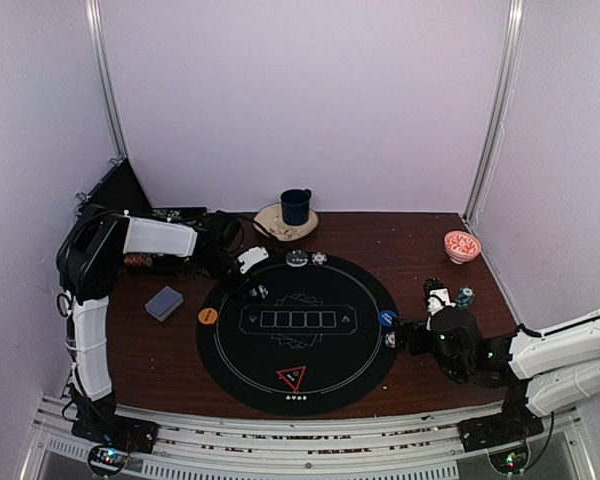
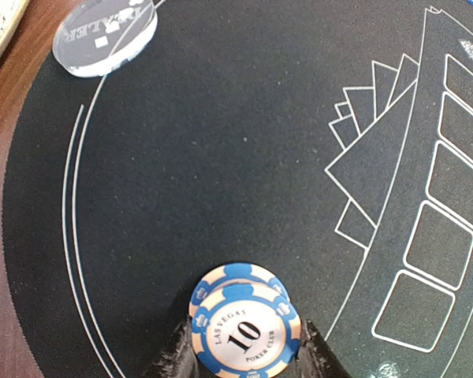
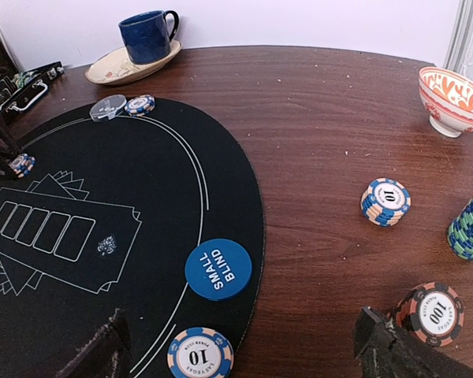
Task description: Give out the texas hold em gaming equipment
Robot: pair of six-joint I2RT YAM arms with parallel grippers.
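Observation:
My left gripper is shut on blue-and-white 10 chips (image 2: 244, 335), low over the upper-left part of the black poker mat (image 1: 250, 355). A clear dealer disc (image 2: 102, 35) lies farther back, with a chip stack (image 3: 139, 104) beside it. My right gripper stands open at the mat's right edge, around a single-looking 10 chip (image 3: 199, 353) without visibly gripping it. Near it are the blue SMALL BLIND disc (image 3: 218, 269), a 10 stack (image 3: 385, 201), a green stack (image 3: 468, 228) and a black 100 stack (image 3: 428, 313).
A mug (image 1: 295, 206) on a plate (image 1: 270, 225) and a bowl (image 1: 461, 245) stand at the back. The chip case (image 1: 120, 190) and a card deck (image 1: 164, 303) are on the left. An orange disc (image 1: 208, 315) and red triangle (image 1: 291, 377) lie on the mat.

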